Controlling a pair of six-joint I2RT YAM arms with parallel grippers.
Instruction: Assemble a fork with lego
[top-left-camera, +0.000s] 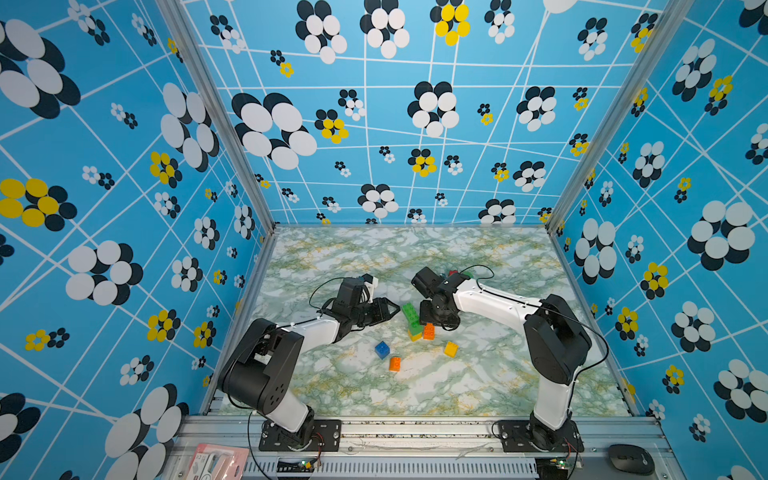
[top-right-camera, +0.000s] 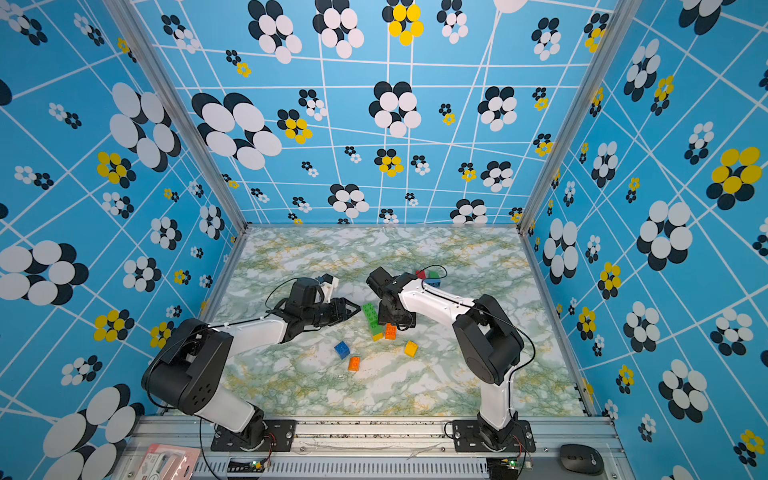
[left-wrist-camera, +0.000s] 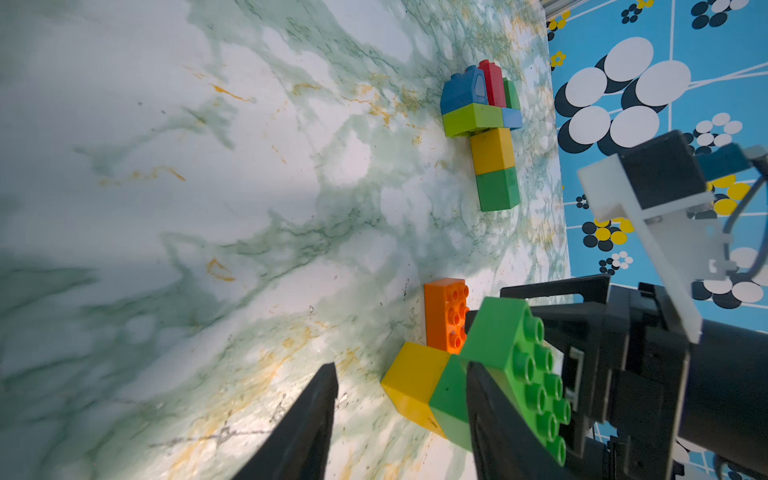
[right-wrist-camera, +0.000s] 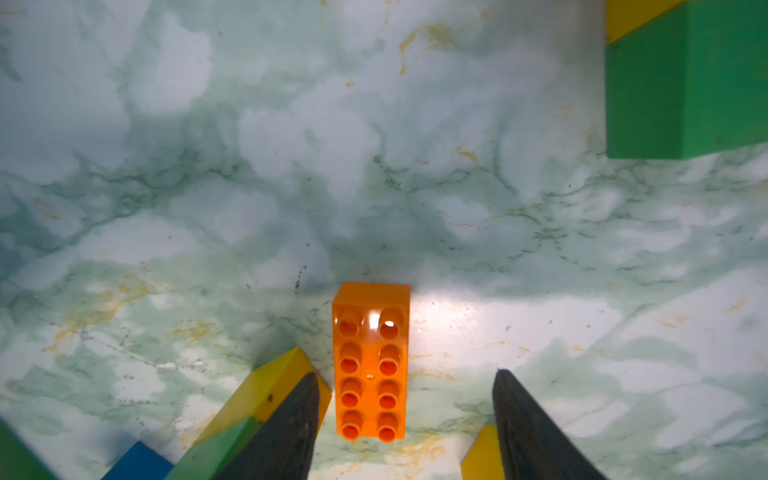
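Note:
An orange eight-stud brick (right-wrist-camera: 370, 360) lies on the marble table, studs up, just beyond and between the parted fingers of my right gripper, which hangs over it, open and empty. My left gripper stands open left of centre, its fingers near a green studded brick (left-wrist-camera: 500, 344) joined to a yellow piece (left-wrist-camera: 412, 376). In the left wrist view, a cluster of blue, red, green and yellow bricks (left-wrist-camera: 492, 148) lies farther back; the top views show it partly hidden by the right arm.
A blue brick (top-left-camera: 381, 349), a small orange brick (top-left-camera: 394, 364) and a yellow brick (top-left-camera: 451, 349) lie loose toward the front. The front and back of the table are largely clear. The two grippers are close together at the middle.

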